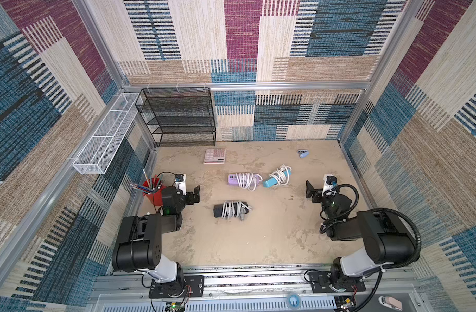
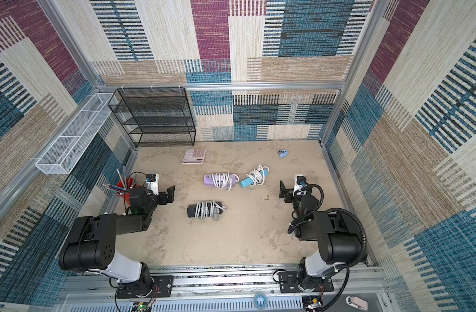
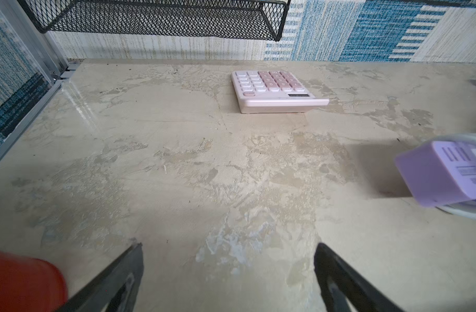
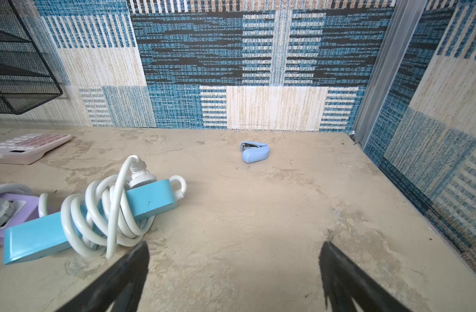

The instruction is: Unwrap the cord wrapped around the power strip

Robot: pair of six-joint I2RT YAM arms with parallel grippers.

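Observation:
Three power strips lie on the table, each with its cord wound around its body. The black strip (image 1: 218, 210) with a grey cord (image 1: 231, 209) is nearest the front. Behind it lies the purple strip (image 1: 232, 179) in a white cord (image 1: 245, 180), and just to its right the blue strip (image 4: 151, 200) sits at a slant inside white coils (image 4: 110, 208). My left gripper stands open and empty, left of all three strips. Over on the right side, my right gripper is also open, with only bare table between its fingers.
A pink calculator (image 3: 271, 91) and a blue stapler (image 4: 255, 151) lie toward the back. Beside the left arm stands a red pen cup (image 1: 153, 193). A black mesh rack (image 1: 178, 117) is at the back left. Bare table surrounds the black strip and extends to its right.

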